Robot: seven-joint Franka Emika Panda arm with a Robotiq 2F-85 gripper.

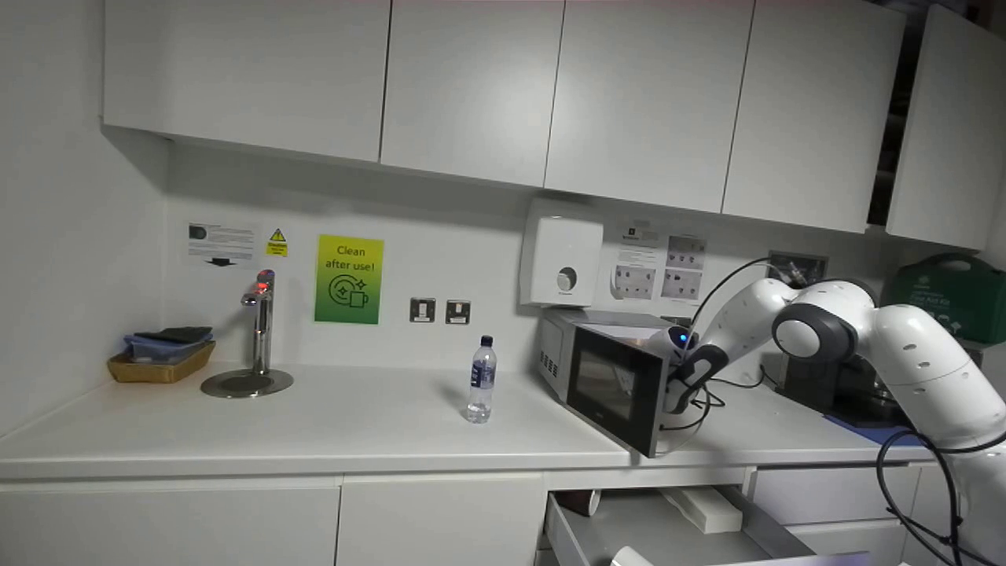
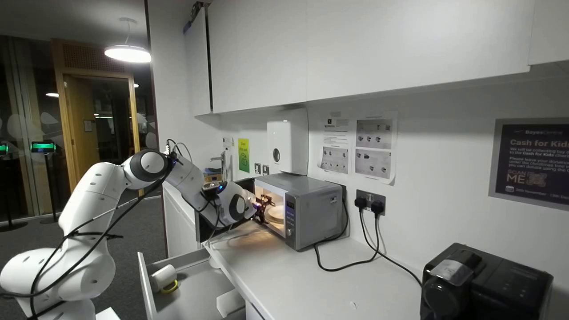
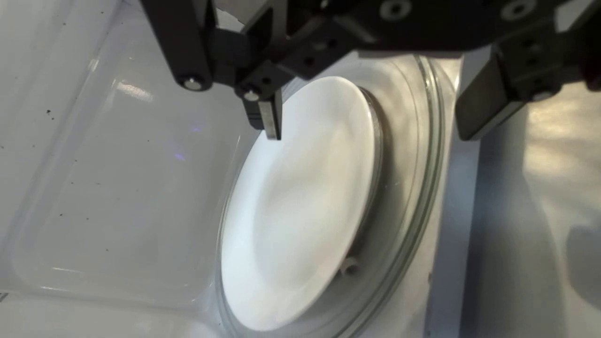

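A white plate (image 3: pixel 298 197) rests on the glass turntable (image 3: pixel 431 186) inside the lit microwave (image 2: pixel 320 213), whose door (image 1: pixel 608 382) stands open. Close over the plate's upper end in the wrist view is my gripper, open, with a wide gap between its fingers. The left finger (image 3: pixel 271 115) overlaps the plate's rim from this angle, and the right finger lies beyond the turntable's edge. Whether either one touches anything I cannot tell. From the second exterior view, my gripper (image 2: pixel 262 207) is within the microwave's opening; the door hides it in the first.
An open drawer (image 2: pixel 192 282) below the counter holds a white mug (image 2: pixel 162 278) and a white box (image 1: pixel 703 509). On the counter a water bottle (image 1: pixel 481 380) stands left of the microwave. The coffee machine (image 2: pixel 480 282) is at the far right, with bare counter between.
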